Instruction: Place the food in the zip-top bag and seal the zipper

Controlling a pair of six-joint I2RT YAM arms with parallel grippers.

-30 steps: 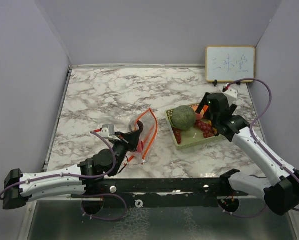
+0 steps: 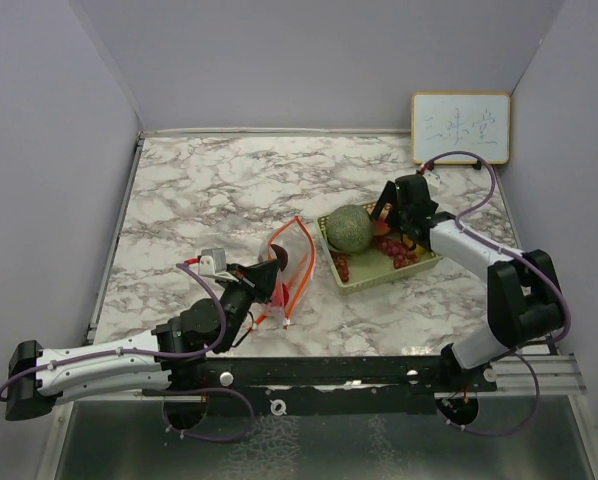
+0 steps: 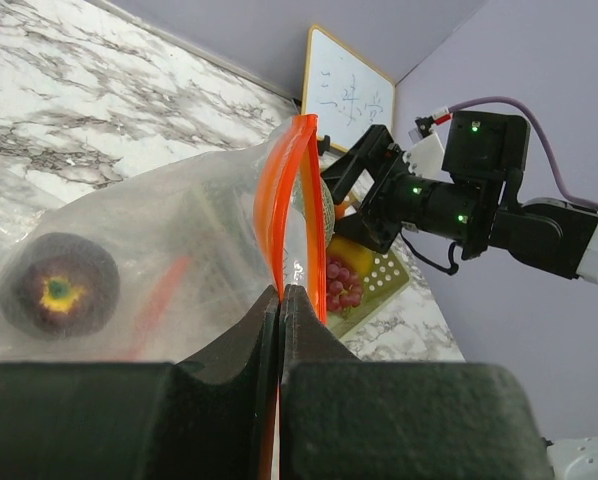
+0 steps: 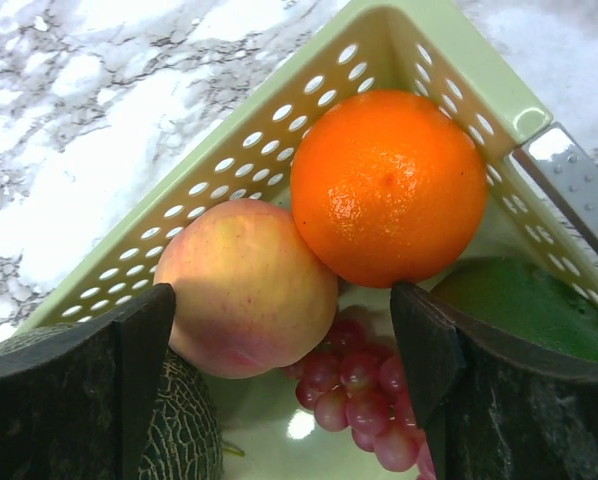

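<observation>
The clear zip top bag (image 2: 297,250) with an orange zip edge (image 3: 301,140) lies left of the basket, its mouth spread apart. Inside it are a dark round fruit (image 3: 61,285) and something red (image 2: 281,294). My left gripper is shut on the bag's orange edge. Over the green basket (image 4: 194,175), my right gripper stands open, its fingers (image 4: 129,370) on either side of a peach (image 4: 244,285) without clearly gripping it. An orange (image 4: 389,185) sits against the peach, with red grapes (image 4: 364,395) below them.
A netted melon (image 2: 350,229) fills the basket's left end, close beside the right gripper. A dark green fruit (image 4: 534,310) lies at its other side. A whiteboard (image 2: 461,128) stands at the back right. The table's back left is clear.
My right gripper has come lower and further left into the basket. The basket with its fruit has slid left, nearer the bag. My left arm and the bag have hardly moved.
</observation>
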